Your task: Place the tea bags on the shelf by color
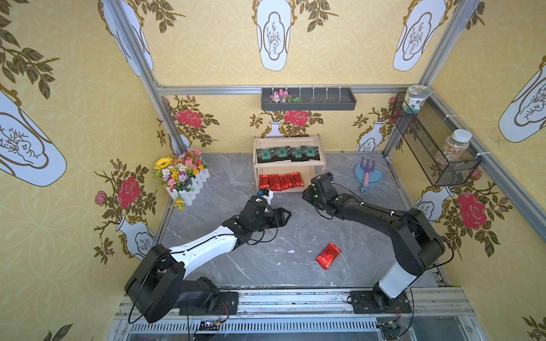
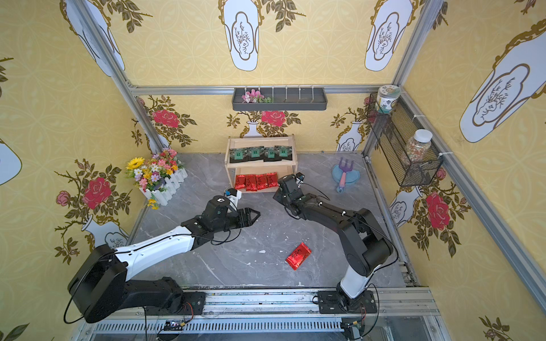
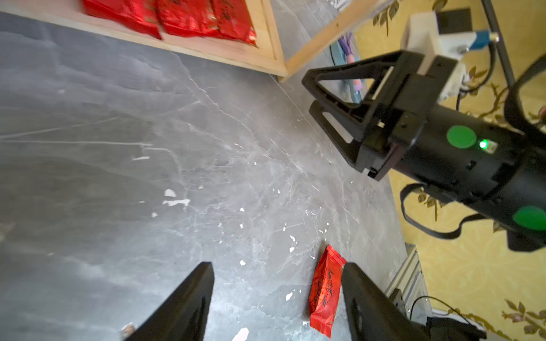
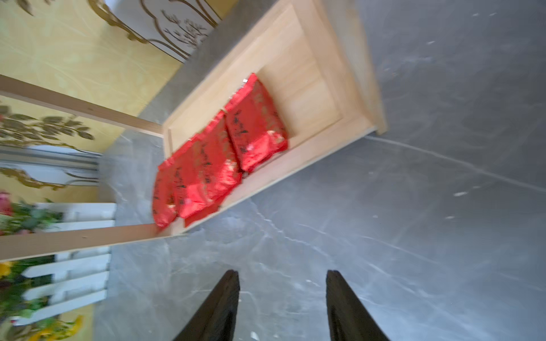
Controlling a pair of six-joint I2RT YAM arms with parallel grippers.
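A wooden shelf holds green tea bags [image 1: 282,154] on its top tier and red tea bags [image 1: 279,181] below. A loose red tea bag [image 1: 328,255] lies on the front of the counter, also seen between the fingers' tips in the left wrist view, farther off. My left gripper [image 1: 282,216] hangs part open over the counter left of that bag, holding nothing. My right gripper [image 1: 308,193] is by the shelf's front right corner, part open and empty; in the right wrist view the red row lies ahead of its fingers [image 4: 225,301], slightly blurred.
A flower planter [image 1: 183,182] stands at the left, a blue dustpan [image 1: 372,177] with a fork at the back right. A wire basket [image 1: 426,142] with jars hangs on the right wall. The counter's middle is mostly clear.
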